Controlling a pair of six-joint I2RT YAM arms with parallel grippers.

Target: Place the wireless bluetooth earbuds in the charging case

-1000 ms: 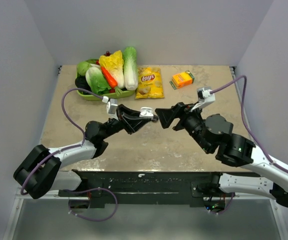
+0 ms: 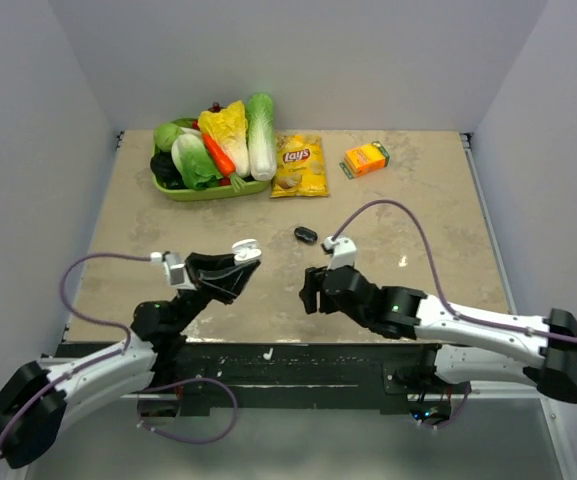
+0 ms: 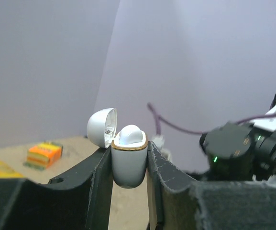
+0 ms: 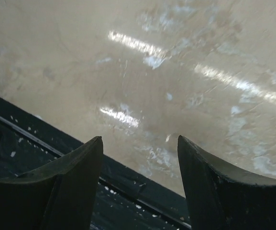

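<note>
My left gripper (image 2: 230,270) is shut on the white charging case (image 2: 247,250), lid raised. In the left wrist view the case (image 3: 128,165) is upright between the fingers, its open lid (image 3: 98,128) to the left and a rounded white piece in its top. My right gripper (image 2: 314,287) is lower right of it, over the front of the table, fingers apart with only bare tabletop between them in the right wrist view. A small dark oval object (image 2: 305,235) lies on the table; I cannot tell what it is.
A green basket of vegetables (image 2: 204,194), a chips bag (image 2: 299,167) and an orange box (image 2: 365,158) stand at the back. The table (image 2: 168,225) is clear elsewhere in the middle. Purple cables arch over both arms.
Both arms have moved down toward the front edge and apart: the left with the case to the left, the right lower, its gripper off from beside the case.
</note>
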